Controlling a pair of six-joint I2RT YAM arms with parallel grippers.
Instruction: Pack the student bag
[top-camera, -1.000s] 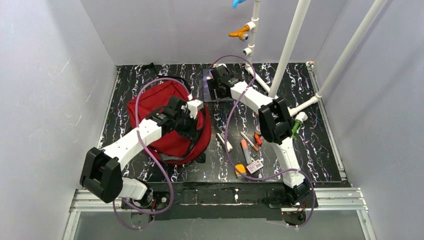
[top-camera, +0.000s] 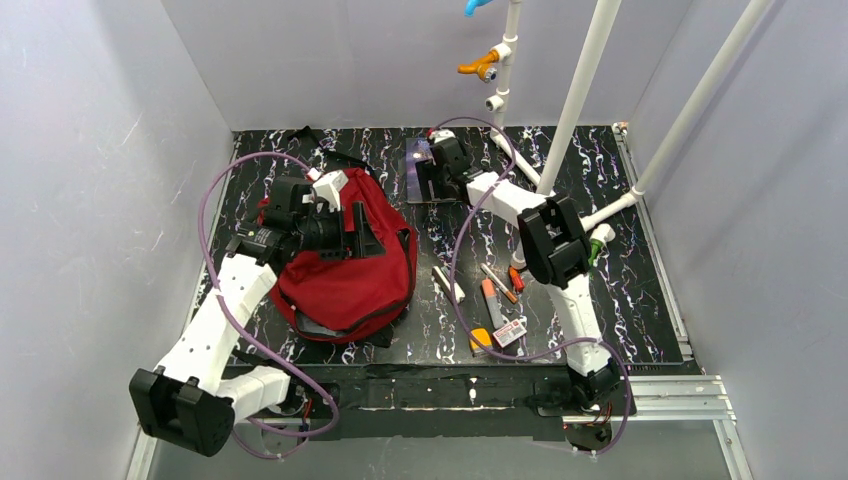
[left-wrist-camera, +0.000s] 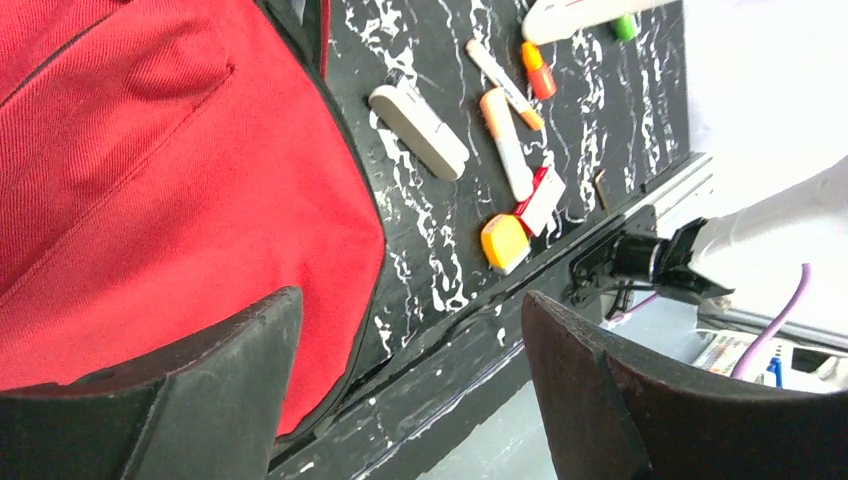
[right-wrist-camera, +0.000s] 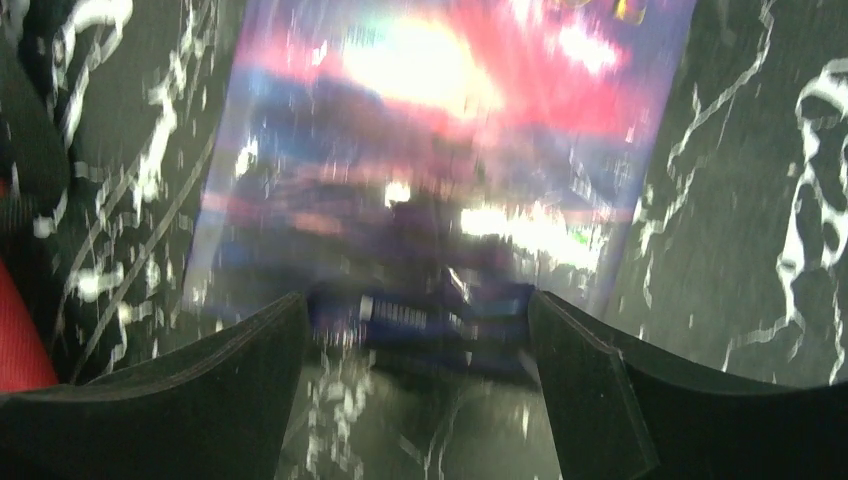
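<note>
The red bag (top-camera: 350, 285) lies on the left of the dark marbled table, its dark-edged opening toward the lower right. Above it my left gripper (top-camera: 358, 232) hangs open with nothing between its fingers; red cloth (left-wrist-camera: 200, 230) fills much of the left wrist view. A flat, shiny book or folder (right-wrist-camera: 420, 170) with a purple and pink cover lies at the back, partly under my right gripper. That gripper is open, its fingers to either side of the cover's near part. From the right wrist view I cannot tell whether they touch it.
Right of the bag lie a whitish case (left-wrist-camera: 420, 130), a pencil (left-wrist-camera: 503, 82), an orange-capped glue stick (left-wrist-camera: 507, 140), a red-orange bottle (left-wrist-camera: 538, 70), a yellow sharpener-like item (left-wrist-camera: 504, 242) and a small red-white box (left-wrist-camera: 540, 202). White pipes (top-camera: 585, 85) stand at the back right.
The left gripper was shut low at the bag's opening and has since risen, moved back over the bag and opened. The bag's near flap looks more spread. The right arm has shifted only slightly.
</note>
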